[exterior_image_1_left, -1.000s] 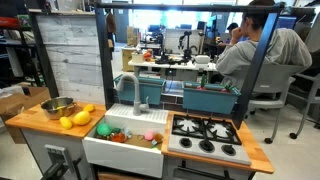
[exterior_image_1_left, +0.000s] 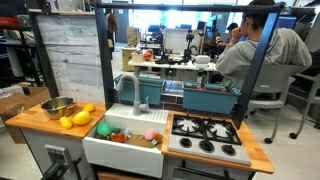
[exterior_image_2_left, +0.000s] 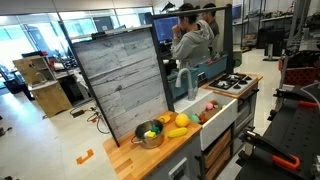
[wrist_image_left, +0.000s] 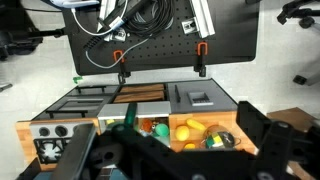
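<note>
In the wrist view my gripper shows as a dark shape along the bottom, its two fingers apart and no object visible between them. Beyond it lie the kitchen counter and its cabinet fronts. A metal pot (exterior_image_1_left: 58, 107) stands at the counter's left end; exterior view 2 shows small coloured items inside it. Beside the pot are yellow fruit-like pieces (exterior_image_1_left: 82, 118). The white sink (exterior_image_1_left: 122, 156) contains several colourful toy foods. To its right sits a stove (exterior_image_1_left: 208, 136) with bare burners. My gripper partly covers the counter in the wrist view.
A grey faucet (exterior_image_1_left: 137, 90) rises behind the sink, with blue bins (exterior_image_1_left: 208, 100) hanging on the back wall. A black table (wrist_image_left: 165, 60) faces the cabinets, carrying cables and orange clamps. Open floor lies between. A seated person (exterior_image_1_left: 262, 50) is behind the kitchen.
</note>
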